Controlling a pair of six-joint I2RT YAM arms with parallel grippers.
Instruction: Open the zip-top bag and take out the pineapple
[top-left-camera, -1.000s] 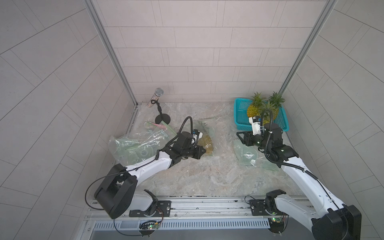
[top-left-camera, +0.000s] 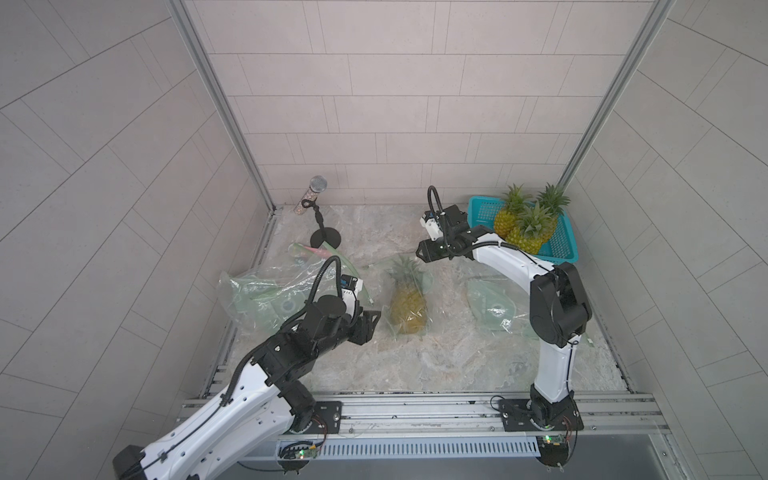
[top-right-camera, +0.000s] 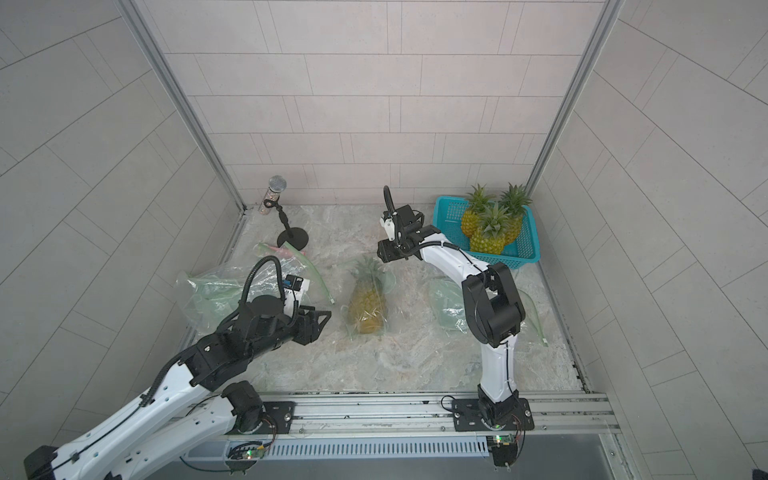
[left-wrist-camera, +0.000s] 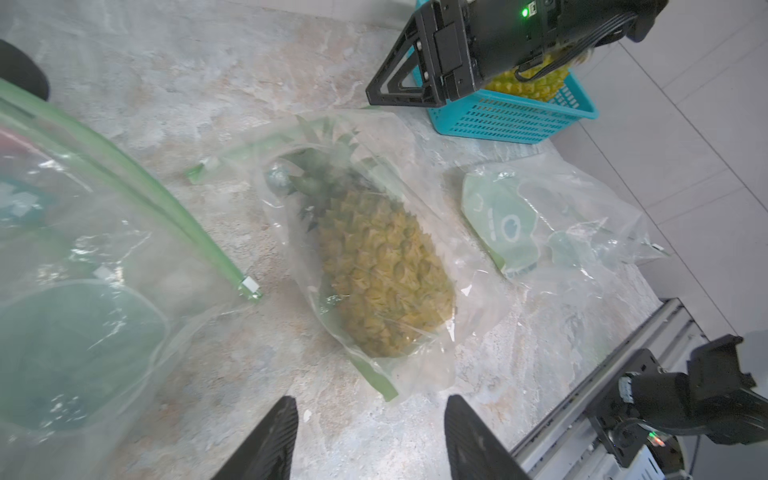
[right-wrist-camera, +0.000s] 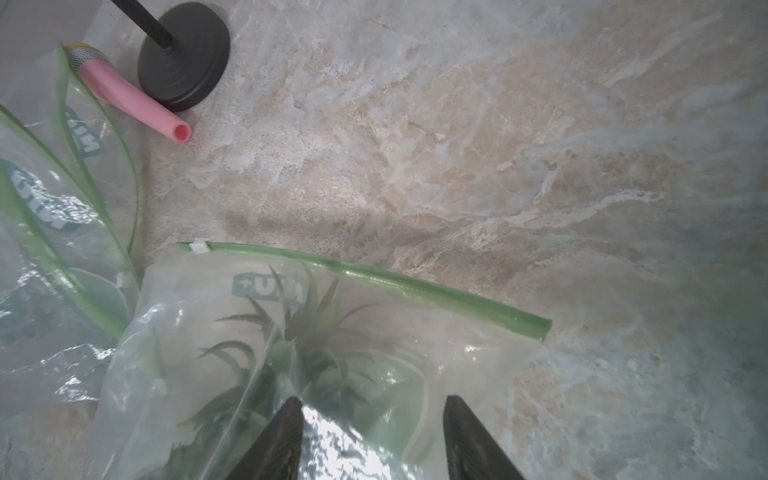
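A pineapple lies inside a clear zip bag at mid-table, leaves toward the back. In the right wrist view the bag's green zip strip runs along the leaf end. My right gripper is open above that end, nothing between its fingers. My left gripper hovers near the front left of the bagged pineapple, fingertips apart and empty.
A blue basket of pineapples stands back right. Loose green-zipped bags lie left and right. A black stand and a pink tube are back left.
My right gripper has moved left and back to over the bag's leaf end. My left gripper has drawn left off the pineapple, and the bag has shifted toward the front.
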